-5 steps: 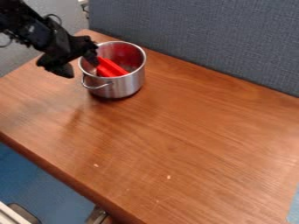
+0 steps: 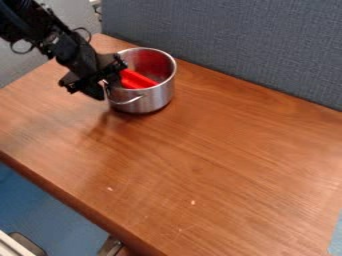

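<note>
A steel pot (image 2: 144, 98) stands on the wooden table toward the upper left, with a red object (image 2: 138, 78) inside it. My black gripper (image 2: 107, 82) is at the pot's left rim, low, by its handle. Its fingers are dark and partly hidden, so I cannot tell whether they are open or shut.
The table (image 2: 214, 170) is clear to the right and in front of the pot. A grey padded wall (image 2: 241, 50) runs behind it. The table's left edge drops to a blue floor, where some pale equipment lies at the bottom left.
My gripper has moved down and to the right along the pot's rim. The pot has shifted slightly to the right, and less of the red object shows.
</note>
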